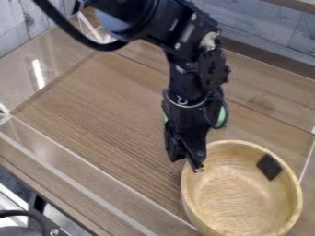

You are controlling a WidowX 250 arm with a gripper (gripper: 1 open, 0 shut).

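Observation:
My black gripper (185, 147) hangs low at the far left rim of a pale wooden bowl (240, 198), its fingertips pointing down; it looks shut, with nothing visible between its fingers. A black square (270, 167) is on the bowl's inner wall. A green object (222, 116) lies behind the gripper and is mostly hidden by it.
The brown wooden table (92, 111) has free room to the left of the arm. A grey plank wall stands along the back, and a black cable crosses the lower left corner beside the table's edge.

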